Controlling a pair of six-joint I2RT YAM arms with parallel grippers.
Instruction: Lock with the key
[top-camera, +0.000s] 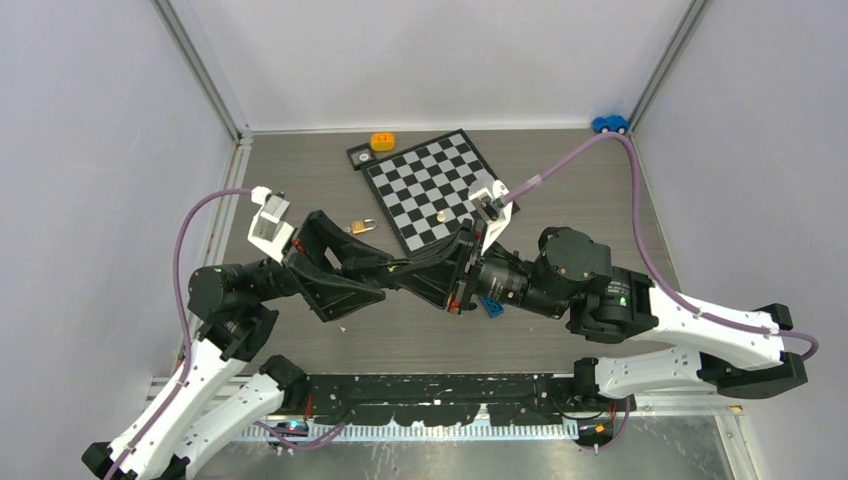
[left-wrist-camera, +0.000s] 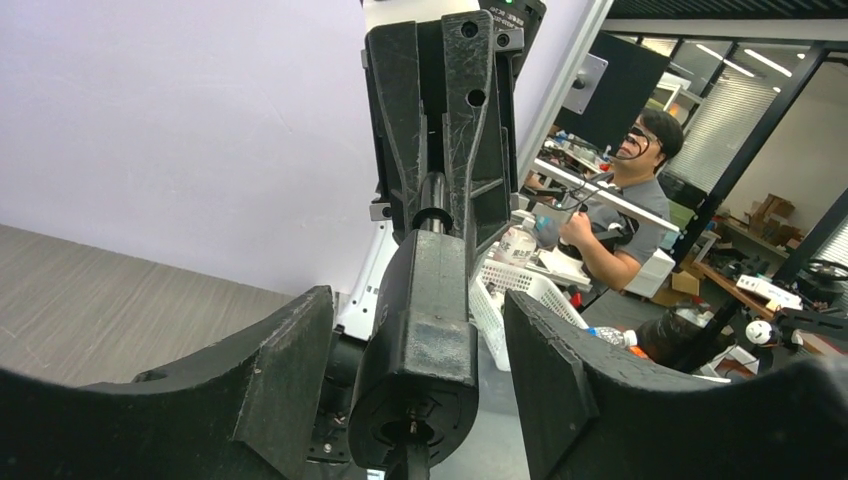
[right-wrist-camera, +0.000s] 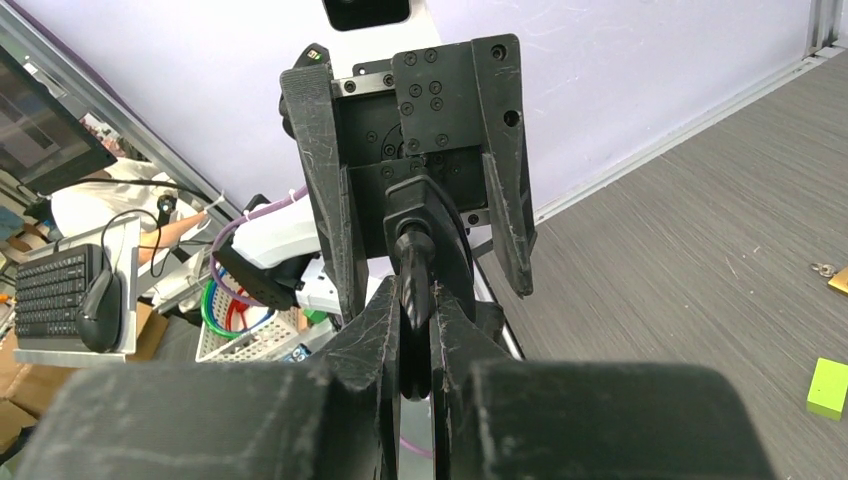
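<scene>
My two grippers meet above the table's middle. The right gripper is shut on a black padlock's shackle, seen edge-on in the right wrist view with the wide dark body beyond it. In the left wrist view the padlock's blocky black body (left-wrist-camera: 420, 370) sits between the parted fingers of my left gripper, which is part open around it. A brass padlock (top-camera: 361, 227) lies on the table left of the chessboard, and shows at the right edge of the right wrist view.
A chessboard (top-camera: 395, 190) lies at the back middle, with a yellow block (top-camera: 382, 142) and small dark square item (top-camera: 361, 156) beside it. A blue toy car (top-camera: 609, 124) is at the back right. A green block (right-wrist-camera: 826, 388) lies on the table.
</scene>
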